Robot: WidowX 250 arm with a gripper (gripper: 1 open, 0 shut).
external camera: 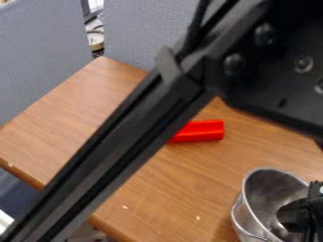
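Note:
A red block (202, 130) lies on the wooden table (76, 113), partly hidden behind the black arm. At the lower right stands a shiny metal pot (259, 203) with a wire handle. The black gripper (300, 216) is at the right edge, over the pot's right side, cut off by the frame; whether it is open or shut does not show.
The dark arm crosses the view from top right to bottom left, hiding much of the table. Grey padded panels stand along the back and left edges. The table's left part is bare.

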